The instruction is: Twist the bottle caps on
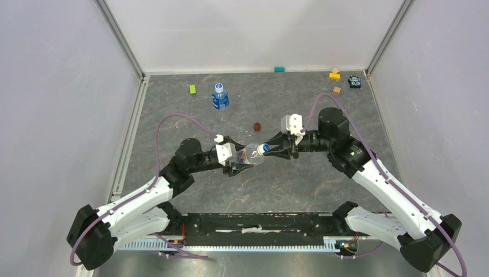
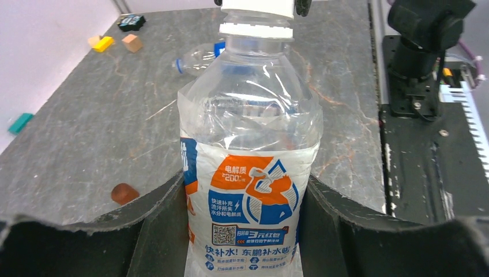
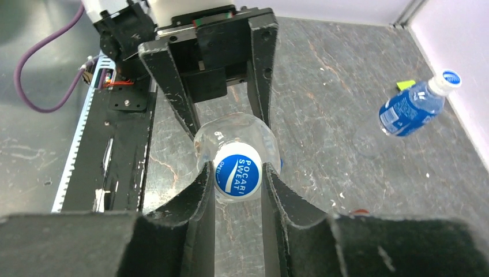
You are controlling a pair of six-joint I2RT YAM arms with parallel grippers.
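Observation:
A clear bottle (image 2: 248, 190) with an orange-and-blue label is held sideways by my left gripper (image 1: 241, 157), which is shut on its body. Its white cap (image 3: 237, 173) with a blue top sits at the neck, facing my right gripper (image 1: 269, 147). In the right wrist view the right fingertips are on either side of the cap, apparently touching it. A second bottle (image 1: 221, 98) with a blue label and a cap on top stands upright on the floor behind the left arm.
Small blocks lie toward the back: green (image 1: 192, 89), teal (image 1: 279, 69), yellow (image 1: 334, 75) and wooden (image 1: 337, 90). A toy car (image 1: 354, 82) is at the back right, a brown round piece (image 1: 257, 126) in the middle. Walls bound the sides and back.

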